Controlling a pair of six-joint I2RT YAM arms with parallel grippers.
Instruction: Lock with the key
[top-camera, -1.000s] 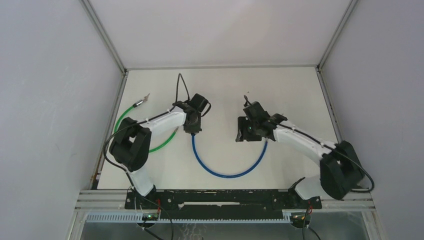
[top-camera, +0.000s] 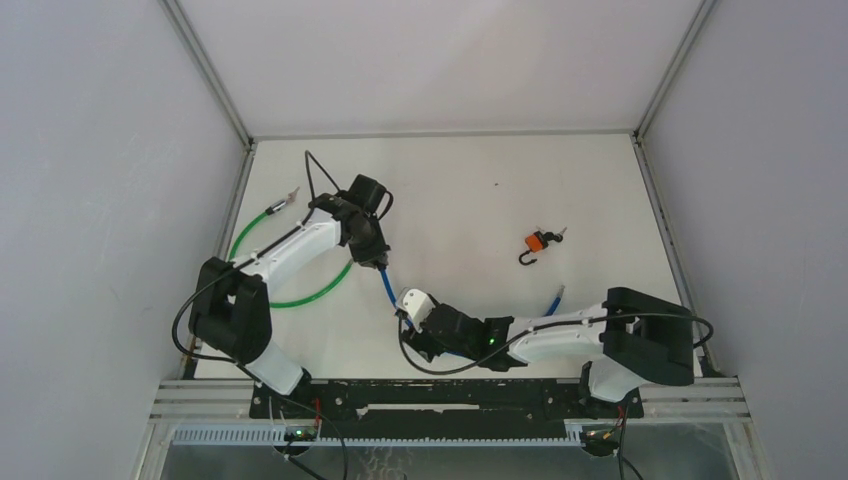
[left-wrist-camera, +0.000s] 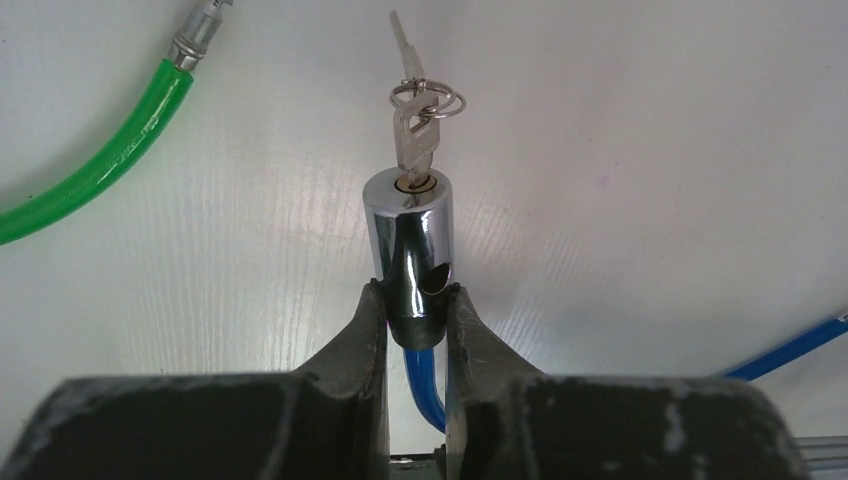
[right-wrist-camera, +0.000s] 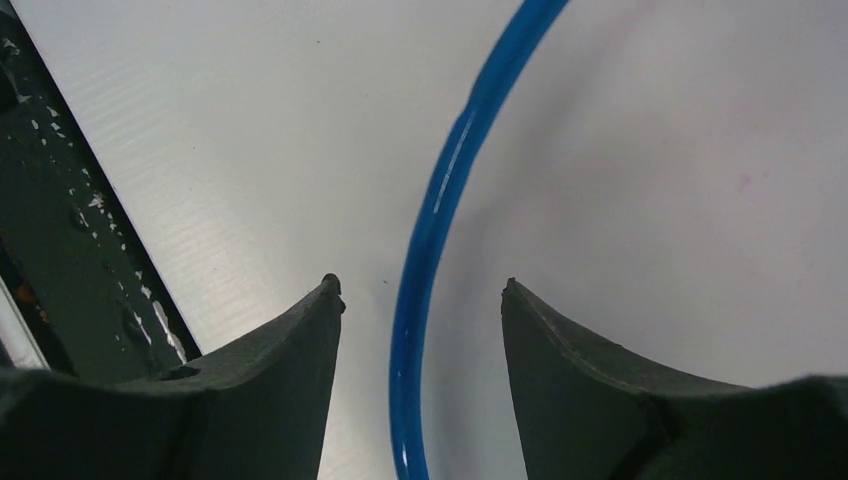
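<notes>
A chrome lock cylinder (left-wrist-camera: 410, 240) with keys (left-wrist-camera: 416, 135) and a ring in its top sits at the end of a blue cable (top-camera: 388, 285). My left gripper is around the cylinder's lower end, fingers against both sides. My right gripper stands open over the lower stretch of that blue cable (right-wrist-camera: 432, 220), which passes between its fingertips in that view; whether they touch it cannot be told.
A green cable lock (top-camera: 315, 295) lies on the left side of the white board (top-camera: 450, 190). An orange-and-black lock (top-camera: 538, 240) lies at the right. The board's middle and back are clear.
My right arm has swung down and left onto the front stretch of the blue cable, uncovering the orange lock. My left arm has shifted slightly left.
</notes>
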